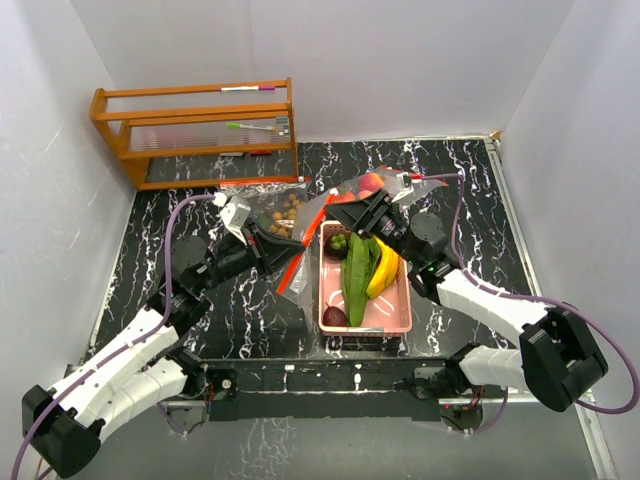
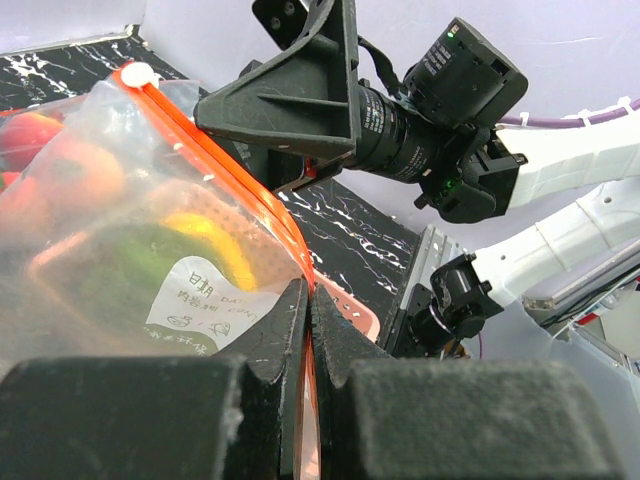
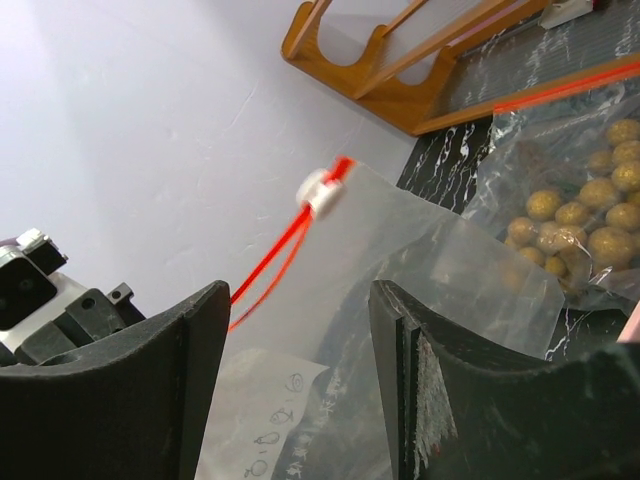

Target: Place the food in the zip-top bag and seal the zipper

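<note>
A clear zip bag with a red zipper (image 1: 314,225) hangs upright over the pink tray (image 1: 404,320); its white slider (image 2: 137,73) is at the upper end. My left gripper (image 1: 299,246) is shut on the zipper edge lower down (image 2: 308,290). My right gripper (image 1: 336,210) stands open at the upper end, just beside the slider (image 3: 318,192). In the tray lie bananas (image 1: 383,272), a green leafy vegetable (image 1: 355,282), a dark round fruit (image 1: 335,315) and another dark item (image 1: 336,246).
A bag of small potatoes (image 1: 280,212) lies at the back left, a bag of red fruit (image 1: 369,183) at the back right. A wooden rack (image 1: 150,155) with pens stands at the rear left.
</note>
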